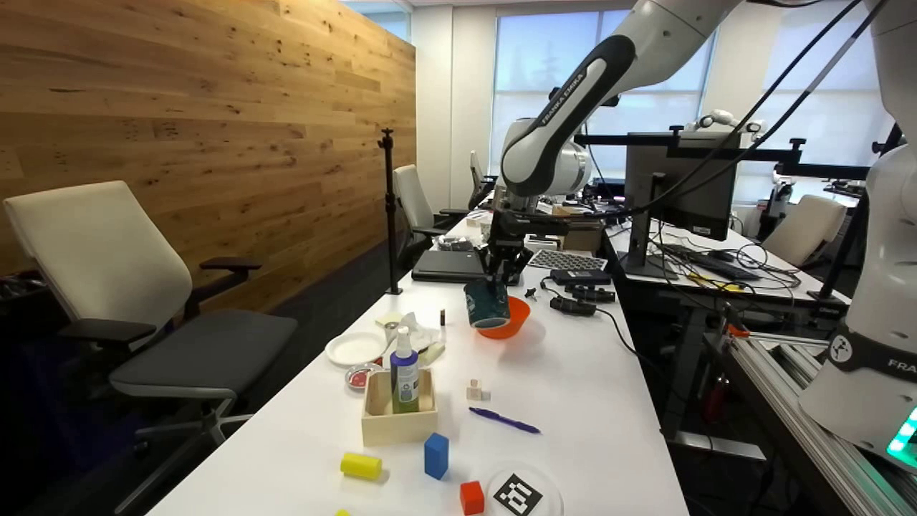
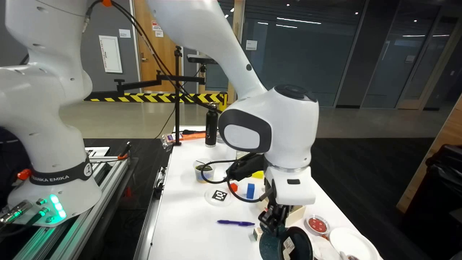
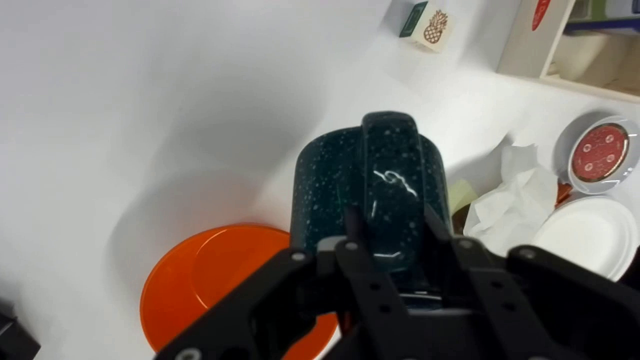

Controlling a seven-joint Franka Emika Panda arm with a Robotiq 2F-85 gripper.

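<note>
A dark teal speckled mug (image 1: 486, 301) is held above the table, tilted, with its handle (image 3: 393, 180) toward the wrist camera. My gripper is shut on that handle. The mug's dark opening (image 2: 299, 242) shows in exterior view 2, with a pale patch inside it. An orange bowl (image 3: 210, 270) stands on the table beside and below the mug. In exterior view 1 the mug hides part of the bowl (image 1: 513, 319). The black fingers and mount cover the lower part of the wrist view.
A wooden box (image 1: 400, 428) holds a spray bottle (image 1: 405, 378). Near it are a white plate (image 1: 354, 348), a red-topped tin (image 3: 600, 153), a small cube (image 3: 429, 27), a purple pen (image 1: 504, 420) and coloured blocks. Black devices (image 1: 584, 292) and cables lie beyond the bowl.
</note>
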